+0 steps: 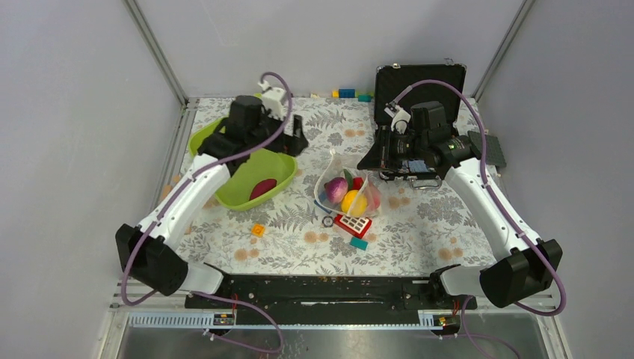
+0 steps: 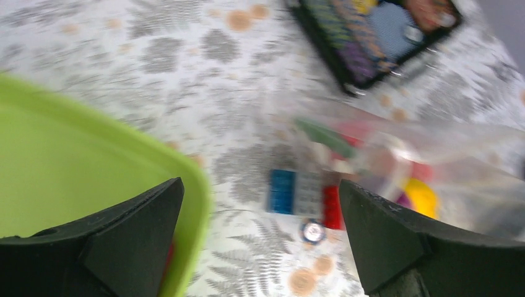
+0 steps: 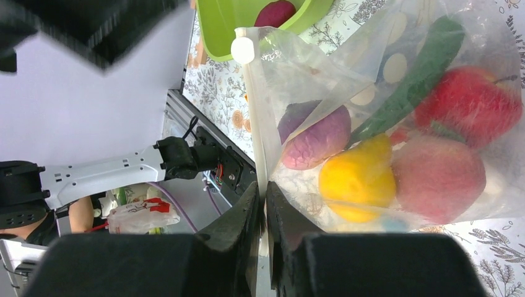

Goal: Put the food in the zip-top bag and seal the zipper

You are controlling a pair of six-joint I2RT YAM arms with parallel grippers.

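The clear zip bag (image 1: 342,196) (image 3: 371,74) holds a purple onion (image 3: 312,139), yellow pear (image 3: 356,182), green vegetable (image 3: 421,74), red apple (image 3: 467,105) and pinkish fruit (image 3: 436,179). My right gripper is closed on the bag's zipper edge, which runs up between its fingers. My left gripper is open and empty, blurred, over the right side of the green bin (image 1: 262,179). A dark red oblong food (image 1: 263,187) lies in that bin; the red chilli is hidden by the left arm.
An open black case (image 1: 419,93) stands behind the bag at the right. Toy pieces, including a red one (image 1: 353,224), lie at the bag's front. The front left table is mostly clear apart from an orange block (image 1: 258,229).
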